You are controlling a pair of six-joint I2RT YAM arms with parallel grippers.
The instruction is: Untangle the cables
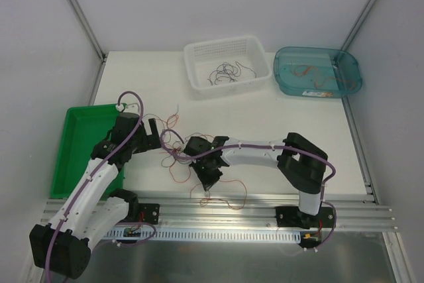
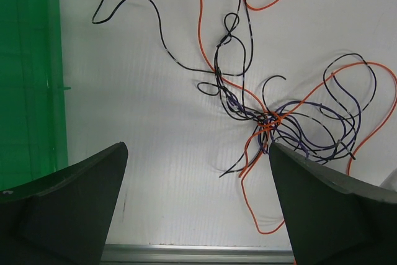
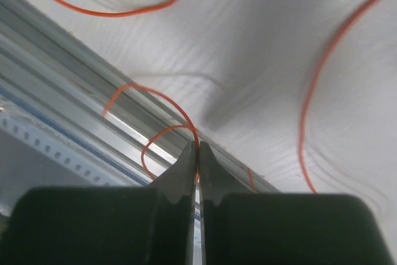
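Black, dark blue and orange cables lie in a knotted bundle [image 2: 273, 119] on the white table, partly hidden in the top view by the right arm. Above and left of the bundle, my left gripper [image 1: 155, 134] stands open, its fingers apart and empty. My right gripper [image 1: 207, 189] reaches down at the front edge of the table. In the right wrist view its fingertips [image 3: 188, 156] are closed together on a thin orange cable [image 3: 175, 107], close to a loose, curling end. More orange cable [image 1: 244, 193] curves away to the right on the table.
A green bin [image 1: 66, 154] is at the left. At the back stand a white basket [image 1: 195, 71] with dark cables and a teal basket [image 1: 285, 84] with orange ones. The table's right side is clear beyond the right arm. A metal rail [image 1: 218, 209] runs along the front.
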